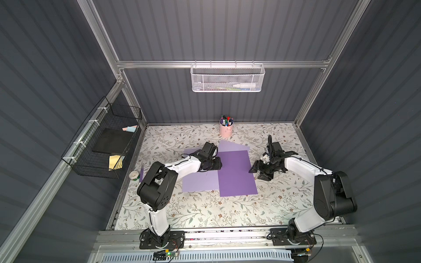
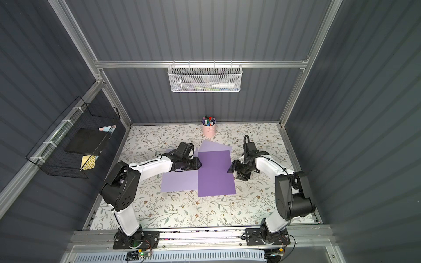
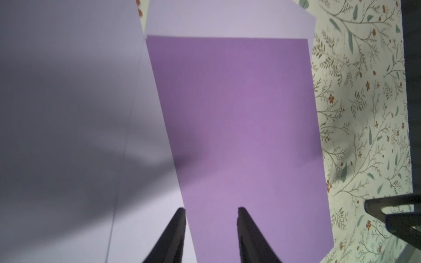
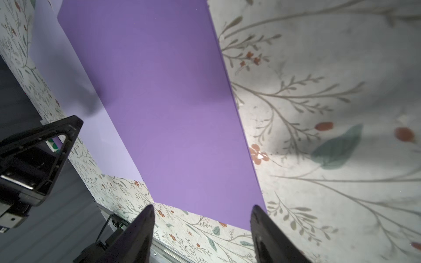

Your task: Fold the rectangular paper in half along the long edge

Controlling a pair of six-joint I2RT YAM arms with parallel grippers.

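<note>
A darker purple rectangular sheet [image 1: 236, 179] lies flat near the table's middle, long edges running front to back, on or against paler lilac paper [image 1: 199, 184]. Above its left edge hovers my left gripper, fingers apart with nothing between them. My right gripper stands open beside the sheet's right edge, its fingers empty and pointing down toward that edge.
A pink pen cup [image 1: 225, 130] stands behind the papers. A white mesh basket [image 1: 226, 79] hangs on the back wall, a black wire basket [image 1: 94, 160] on the left. The front of the floral table [image 1: 236, 214] is clear.
</note>
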